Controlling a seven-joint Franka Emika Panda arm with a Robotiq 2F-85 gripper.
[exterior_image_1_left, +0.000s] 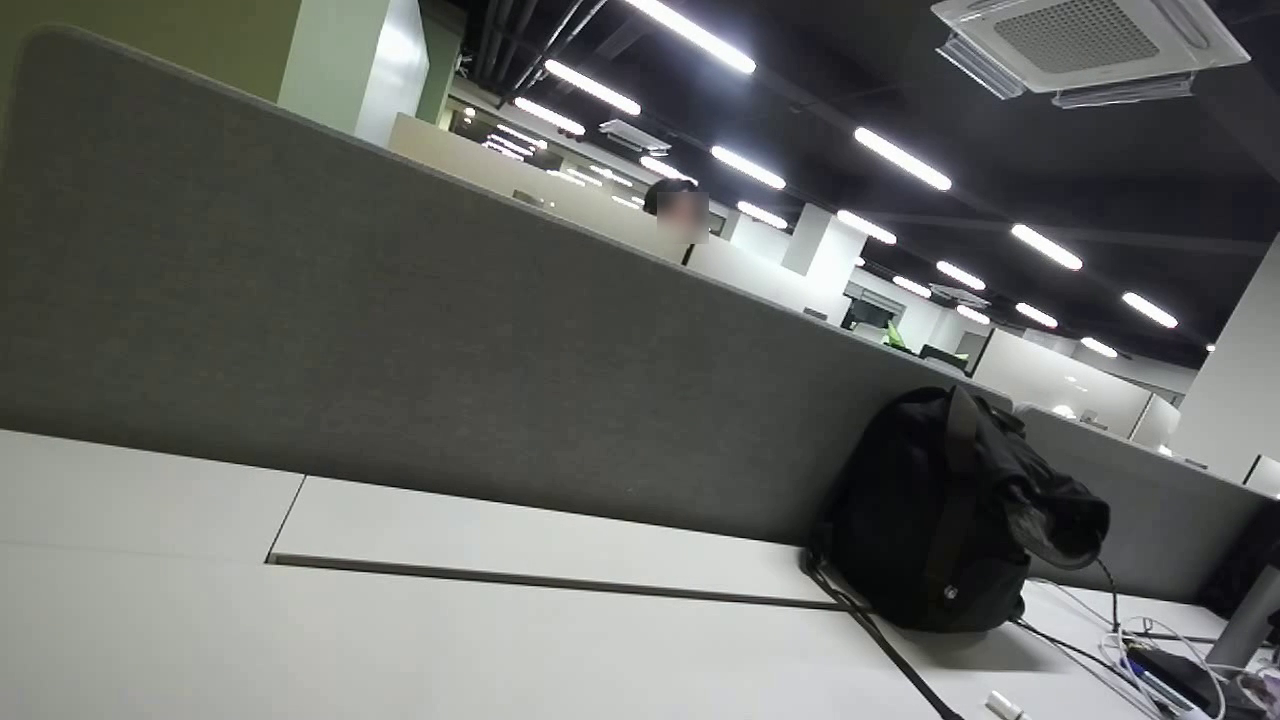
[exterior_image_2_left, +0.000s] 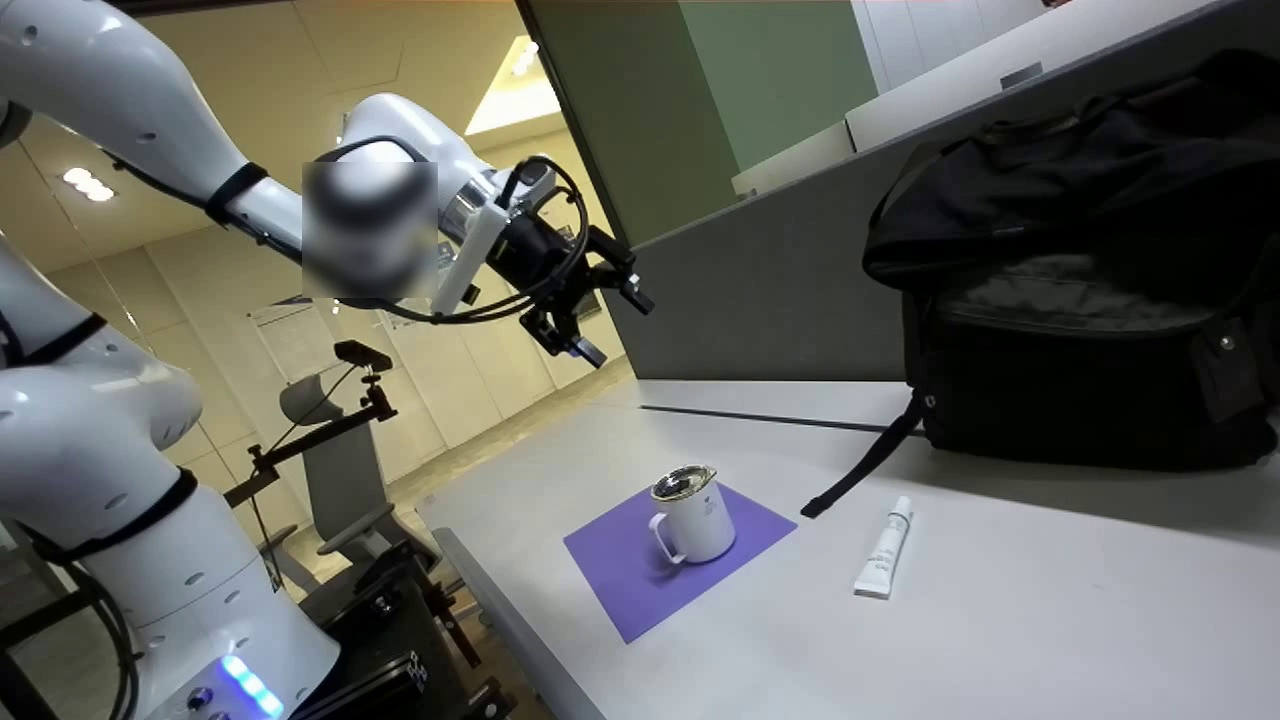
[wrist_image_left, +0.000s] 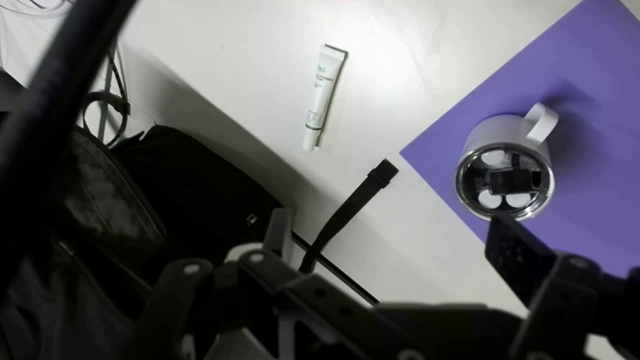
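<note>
High over the desk, my gripper (exterior_image_2_left: 618, 330) stands open, with nothing between its fingers. Below it, a white mug (exterior_image_2_left: 699, 524) with a clear-topped metal-rimmed lid stands upright on a purple mat (exterior_image_2_left: 636, 596). In the wrist view the mug (wrist_image_left: 510, 132) appears at the right, its handle towards the upper right, and my gripper spreads across the lower part. A white tube (exterior_image_2_left: 887, 554) lies flat on the desk, apart from the mat. Exterior view 1 shows only a white end of the tube (exterior_image_1_left: 1005, 706) at its bottom edge; the mug and gripper are out of that view.
A black backpack (exterior_image_2_left: 1080, 348) leans at the grey partition (exterior_image_2_left: 768, 312), its strap (exterior_image_2_left: 866, 466) trailing between tube and mat. Cables (exterior_image_1_left: 1152, 660) lie beyond the bag. The desk in front of the tube is bare.
</note>
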